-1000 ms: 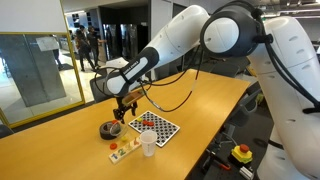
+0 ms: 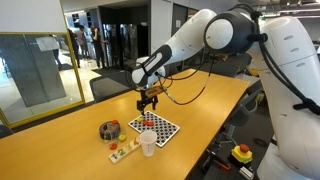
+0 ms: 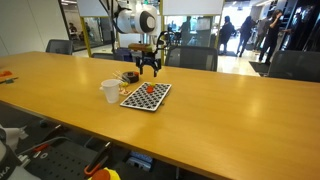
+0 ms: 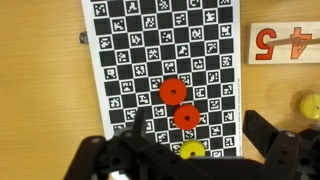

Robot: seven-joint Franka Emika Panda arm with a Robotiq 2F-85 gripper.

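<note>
Below me in the wrist view lies a black-and-white patterned board (image 4: 165, 60). Two red discs (image 4: 173, 92) rest on its middle squares, and a yellow disc (image 4: 192, 149) is at its lower edge, close to the gap between my fingers. My gripper is open, one dark finger (image 4: 133, 130) on the left and the other on the right, with nothing held between them. In the first exterior view the gripper (image 2: 148, 103) hangs above the far left part of the board (image 2: 170, 130).
A white cup (image 2: 148, 143) stands at the board's near left. Beside it are a wooden numbered strip (image 2: 125, 151) and a dark roll of tape with a red piece on it. Another yellow disc (image 4: 310, 106) lies right of the board in the wrist view. The table right of the board is otherwise clear.
The arm has swung right in the first exterior view, from beside the roll of tape to over the board. The board, cup and roll of tape have stayed in place.
</note>
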